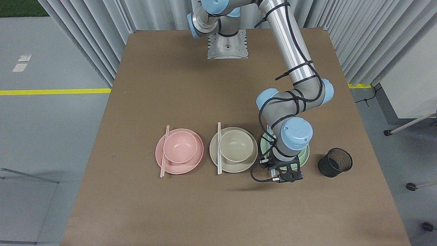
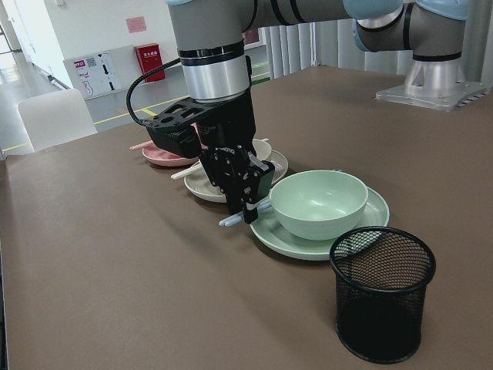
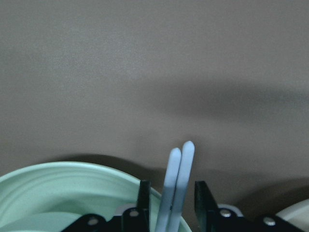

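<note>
My gripper [image 2: 250,206] hangs low at the near edge of the green plate [image 2: 289,243], beside the green bowl [image 2: 319,212]. In the wrist view, its open fingers [image 3: 144,198] straddle a pair of pale blue chopsticks [image 3: 176,193] that lie along the plate's rim; I cannot tell whether they touch. The front view mostly hides this plate under the arm.
A cream plate with bowl [image 1: 236,144] and chopsticks [image 1: 219,151] sits left, a pink set [image 1: 180,145] further left. A black mesh cup [image 1: 335,164] stands right of the green plate. The table's front is clear.
</note>
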